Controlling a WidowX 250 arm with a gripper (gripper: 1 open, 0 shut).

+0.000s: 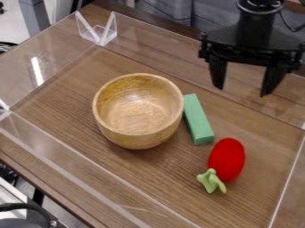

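The black gripper [244, 73] hangs at the upper right, above the table, its fingers pointing down and apart, open, with nothing seen between them. In front and to the left sits a tan bowl [138, 104]. A green block [197, 119] lies just right of the bowl. A red object with a light green leafy top [227, 160], like a toy radish or pepper, lies at the lower right.
A clear plastic holder [98, 27] stands at the back left. The wooden table [71, 142] is clear at the left, front and back middle. Its left edge has cables beside it.
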